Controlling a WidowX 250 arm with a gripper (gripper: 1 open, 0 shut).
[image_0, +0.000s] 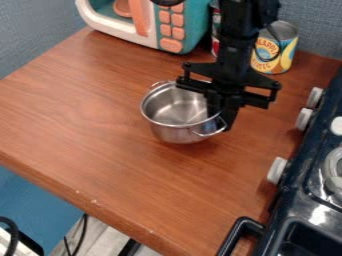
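A small steel pot (178, 112) with loop handles is near the middle of the wooden table (94, 140). The black gripper (218, 112) is over the pot's right side, its fingers at the rim and seemingly shut on it. The fingertips are partly hidden, and whether the pot rests on the table is hard to tell.
A toy microwave (140, 20) stands at the back left, cans (274, 50) at the back right, partly behind the arm. A black stove (313, 190) with knobs lines the right side. The table's left and front are clear.
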